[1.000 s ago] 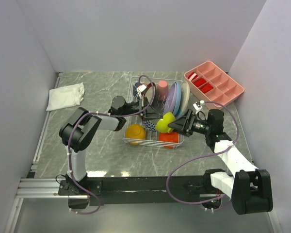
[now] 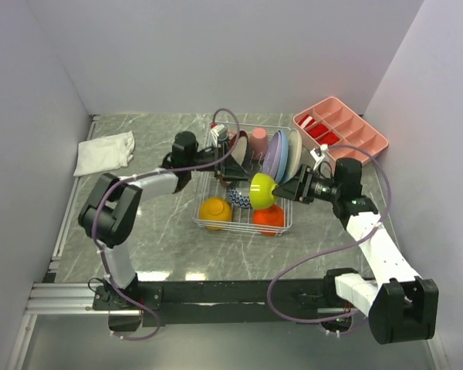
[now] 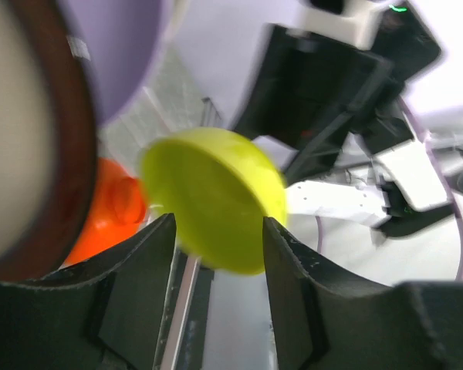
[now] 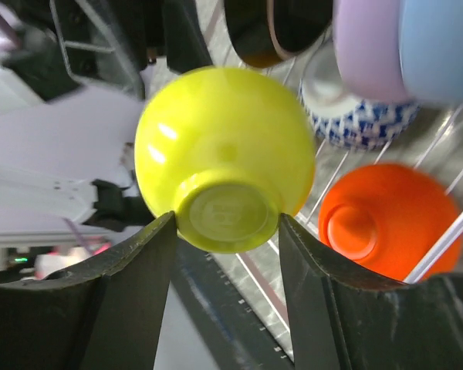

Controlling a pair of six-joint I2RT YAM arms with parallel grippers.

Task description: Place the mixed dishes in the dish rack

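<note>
A yellow-green bowl [image 2: 262,191] is held tilted above the rack's front, its foot between the fingertips of my right gripper. My left gripper is part open near it, over the rack [image 2: 242,230]; whether it touches the bowl is unclear in the blurred left wrist view. Below are an orange bowl [image 4: 390,220], a blue-patterned bowl [image 4: 359,123] and a yellow bowl [image 2: 214,210]. Plates [image 2: 292,146] and a pink cup [image 2: 258,140] stand at the rack's back.
A pink compartment tray [image 2: 351,122] with red items sits at the back right. A folded white cloth [image 2: 104,154] lies at the left. The counter in front of the rack is clear.
The left arm has shifted slightly left and up in the top view. The right gripper and bowl have moved slightly, with the bowl now turned differently.
</note>
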